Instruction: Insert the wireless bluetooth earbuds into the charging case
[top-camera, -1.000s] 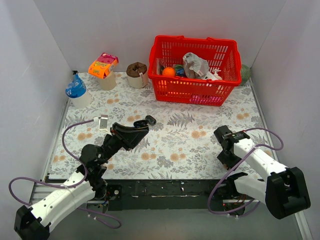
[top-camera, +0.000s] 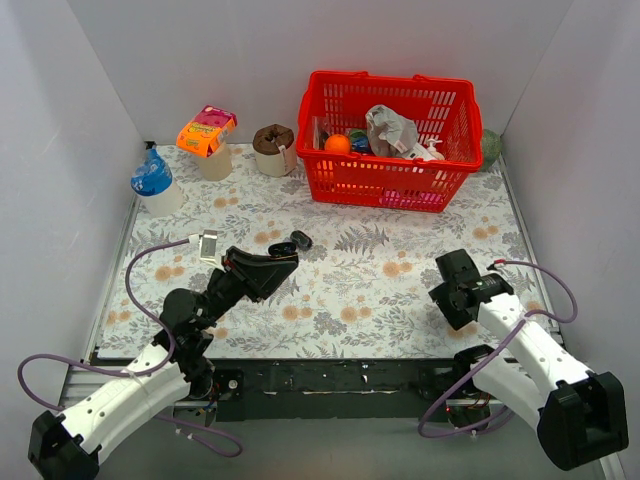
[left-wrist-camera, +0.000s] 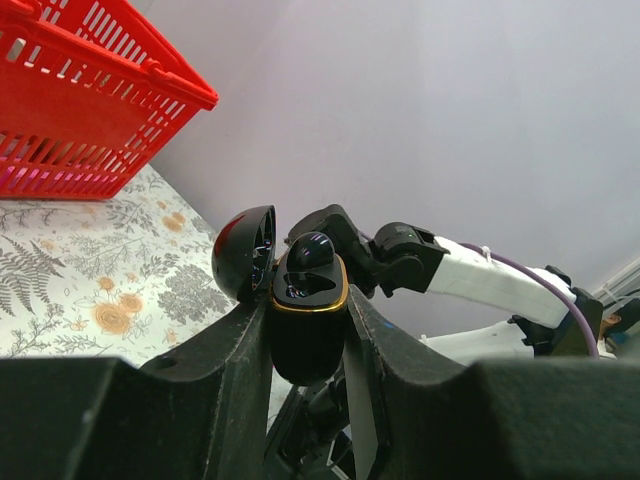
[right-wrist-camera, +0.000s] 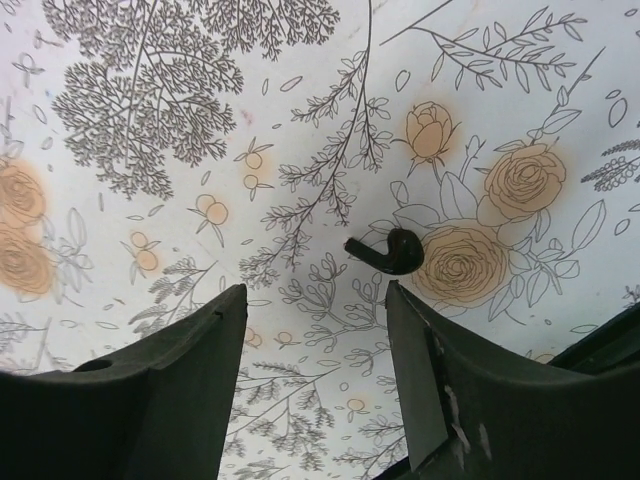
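Note:
A glossy black charging case with its lid raised is pinched in my left gripper, held up over the middle-left of the table. One well of the case shows in the left wrist view; whether an earbud sits in the other part is hard to tell. A single black earbud lies on the patterned cloth in the right wrist view. Above it, slightly to one side, is my right gripper, its fingers apart and nothing between them. From the top, the right gripper's arm hides that earbud.
At the back stands a red basket with several items in it. A blue-topped container, an orange box and a brown-topped roll line the back left. Between the two arms the cloth is bare.
The left arm and the case have stayed in place.

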